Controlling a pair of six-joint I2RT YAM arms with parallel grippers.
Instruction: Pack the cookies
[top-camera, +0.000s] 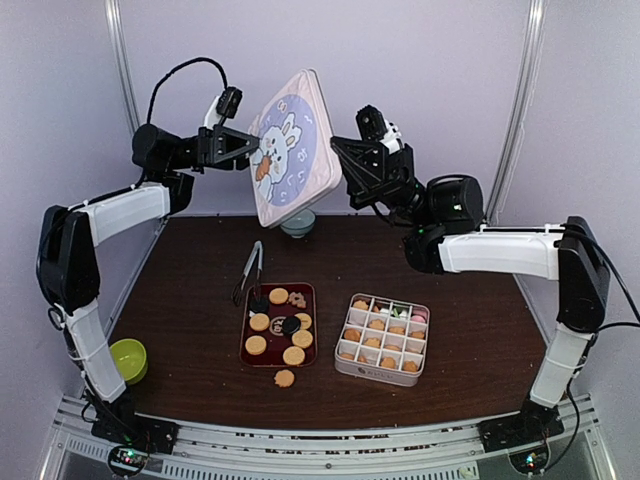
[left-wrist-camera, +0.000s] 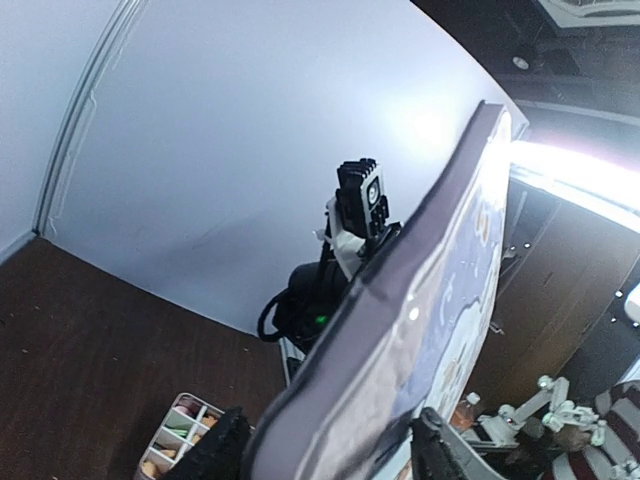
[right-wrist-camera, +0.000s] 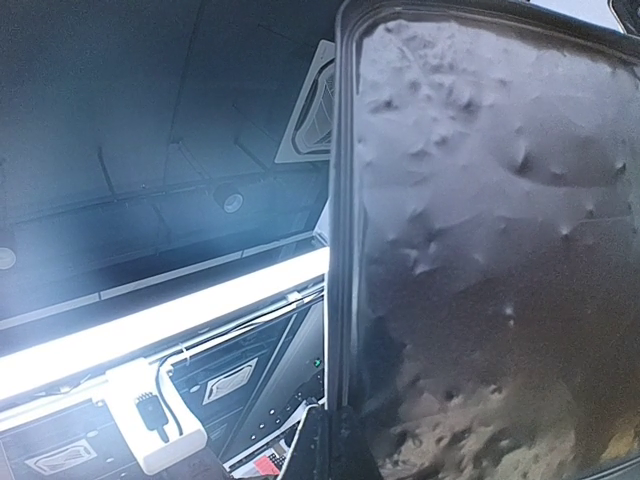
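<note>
A pink lid (top-camera: 295, 150) with a rabbit picture is held high, tilted, by my right gripper (top-camera: 338, 148), which is shut on its right edge; its dark underside (right-wrist-camera: 490, 230) fills much of the right wrist view. My left gripper (top-camera: 250, 147) is at the lid's left edge, which lies between its fingers in the left wrist view; whether they grip it is unclear. On the table the divided box (top-camera: 380, 375) has cookies in many compartments. A red tray (top-camera: 250, 349) holds several cookies, and one cookie (top-camera: 284, 379) lies in front of it.
Metal tongs (top-camera: 250, 265) lie at the tray's upper left. A green bowl (top-camera: 128, 360) is at the front left, a blue bowl (top-camera: 298, 228) at the back. The table right of the box is clear.
</note>
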